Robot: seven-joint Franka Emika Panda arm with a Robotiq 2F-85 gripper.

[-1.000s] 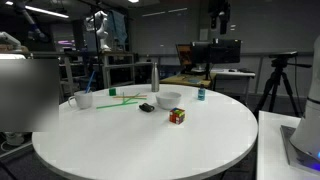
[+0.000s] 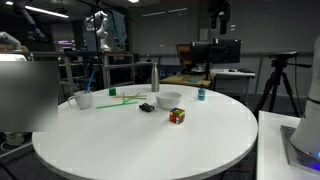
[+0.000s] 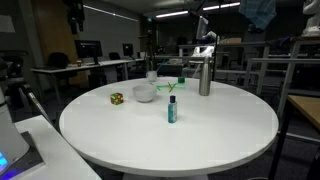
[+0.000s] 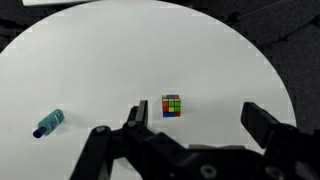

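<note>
My gripper is open in the wrist view, its dark fingers wide apart with nothing between them. Below it, on the white table (image 4: 100, 60), lies a small Rubik's cube (image 4: 171, 105) with coloured squares. The same cube (image 2: 177, 116) sits near the middle of the table, a little to the right, in exterior view 1. Beside it stands a white bowl (image 2: 168, 100), largely hidden under the gripper in the wrist view. A blue bottle (image 3: 172, 109) is upright on the table. High above the tabletop, the gripper (image 3: 73, 28) shows at the upper left of exterior view 2.
A white mug (image 2: 81, 100), a dark object (image 2: 147, 107), green and tan sticks (image 2: 124, 101), a green block (image 2: 113, 92) and a tall grey flask (image 3: 206, 79) stand or lie farther off. The table's front half is mostly bare.
</note>
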